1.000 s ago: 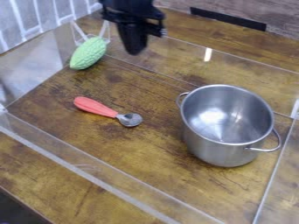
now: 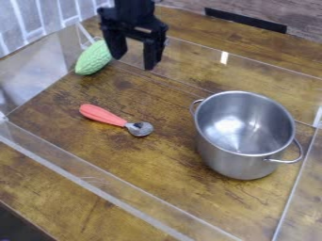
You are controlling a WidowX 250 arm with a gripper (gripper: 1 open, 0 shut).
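Observation:
The dark gripper [image 2: 134, 55] hangs above the back of the wooden surface, open, slightly blurred, with nothing visible between its fingers. To its left lies a green bumpy corn-shaped object [image 2: 93, 58]. Nearer the front, a spoon with a red handle [image 2: 104, 116] and silver head [image 2: 139, 128] lies on the wood. At the right stands a steel pot [image 2: 240, 149] with two handles, nothing visible inside.
Clear walls [image 2: 120, 194] border the wooden work area [image 2: 138, 165]. A white slatted structure [image 2: 32, 17] is at the back left. The middle and front of the area have free room.
The gripper has come lower into view, its fingers now showing beside the green object. The spoon, pot and green object look unmoved.

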